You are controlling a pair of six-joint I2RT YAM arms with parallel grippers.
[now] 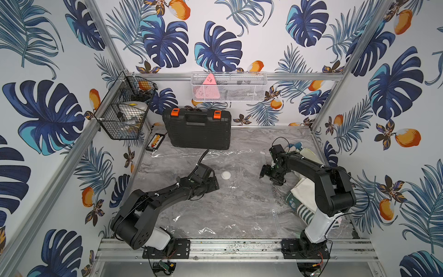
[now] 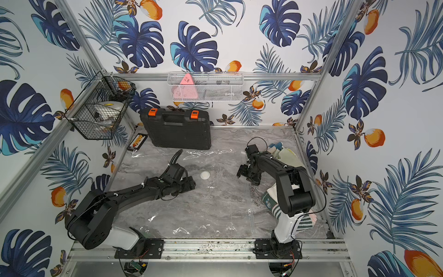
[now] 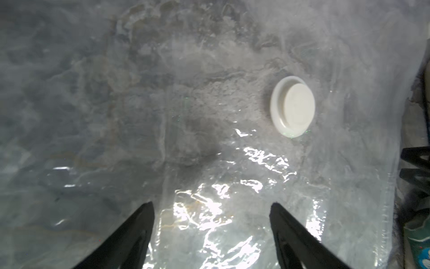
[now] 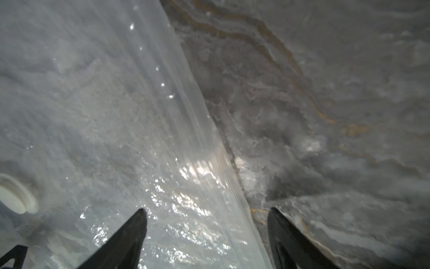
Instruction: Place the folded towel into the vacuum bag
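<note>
The clear vacuum bag (image 3: 201, 134) lies flat on the table, its round white valve (image 1: 226, 175) near the middle. Over its left part is my left gripper (image 1: 215, 184); the fingertips (image 3: 144, 224) stand apart with only bag behind them. Above the bag's right edge (image 4: 215, 148) my right gripper (image 1: 267, 176) is open and empty. Towels lie along the right side: a cream one (image 1: 304, 191), a green-and-white striped one (image 1: 302, 212) and a teal-and-cream one (image 2: 275, 148). My right arm partly covers them. Which towel is the task's cannot be told.
A black tool case (image 1: 198, 131) stands at the back, a small dark box (image 1: 155, 142) to its left. Wall baskets hang above: a black wire one (image 1: 124, 110) at left and a white mesh one (image 1: 249, 87) at the back. Bare table shows right of the bag.
</note>
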